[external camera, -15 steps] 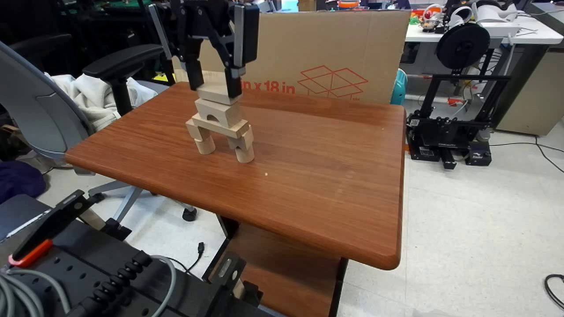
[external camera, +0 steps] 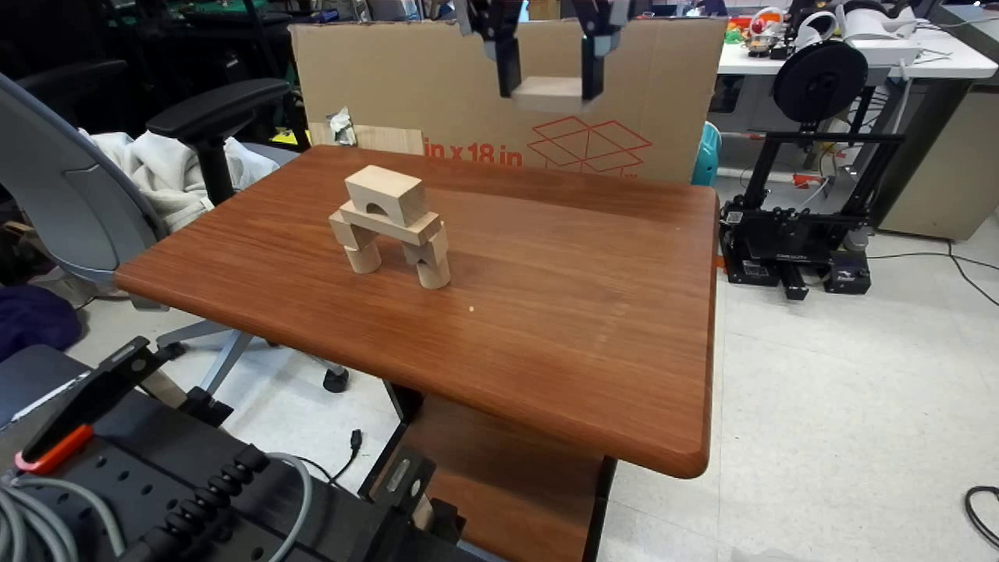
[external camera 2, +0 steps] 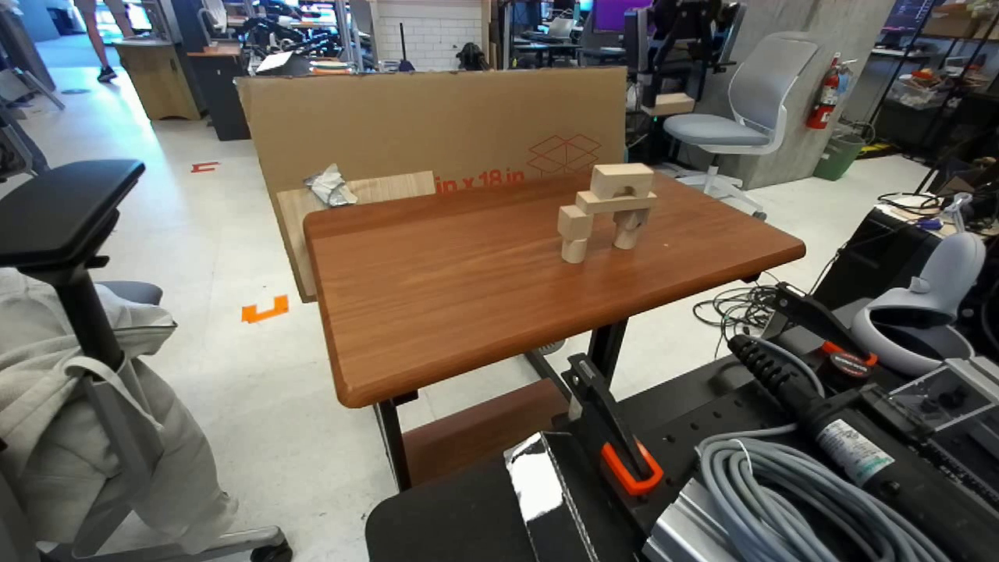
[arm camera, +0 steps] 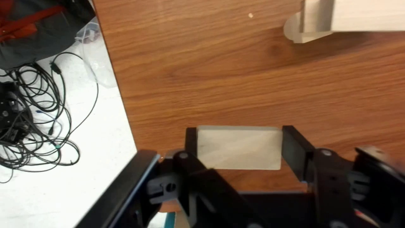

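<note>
High above the back of the table, my gripper [external camera: 550, 86] is shut on a flat, pale wooden block [external camera: 548, 93]. From the wrist the same block [arm camera: 239, 147] spans the gap between both fingers, with bare tabletop below it. To the left in exterior view 1 stands a small wooden tower: an arch block [external camera: 385, 192] on top, a flat plank [external camera: 391, 223] beneath it, and two supports of stacked pieces, both ending in a cylinder [external camera: 435, 272]. Part of the tower's plank [arm camera: 370, 15] shows at the wrist view's upper right corner. Block and tower are well apart.
The brown table [external camera: 581, 309] is otherwise clear, apart from a tiny pale speck [external camera: 471, 309]. A large cardboard sheet [external camera: 646, 112] stands along its back edge. An office chair [external camera: 65, 168] is at the left, and a 3D printer [external camera: 796, 206] sits on the floor at the right.
My gripper has moved right and up with the block, away from its place right above the arch block. The tower stands as before, its top now bare.
</note>
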